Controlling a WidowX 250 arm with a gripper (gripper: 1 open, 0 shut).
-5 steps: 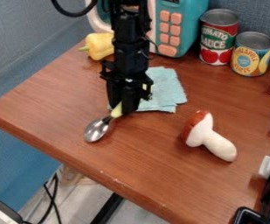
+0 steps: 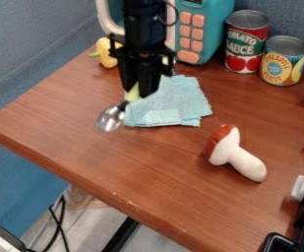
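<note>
My black gripper (image 2: 139, 81) hangs over the light blue cloth (image 2: 178, 102), shut on a spoon (image 2: 112, 118) with a pale yellow-green handle and a shiny metal bowl that points down-left. The fingertips are dark and hard to make out against the handle. A red-capped toy mushroom (image 2: 236, 157) lies on the wooden table (image 2: 76, 133) to the right of the cloth. A yellow toy (image 2: 107, 55) sits at the back left, partly behind my arm.
A teal toy microwave (image 2: 202, 30), a tomato can (image 2: 245, 44) and a yellow-labelled can (image 2: 283, 62) stand along the back. Black items line the right edge. The front left of the table is clear.
My gripper has risen and moved back, lifting the spoon with it; the spoon's bowl has moved up in the view, away from the front of the table.
</note>
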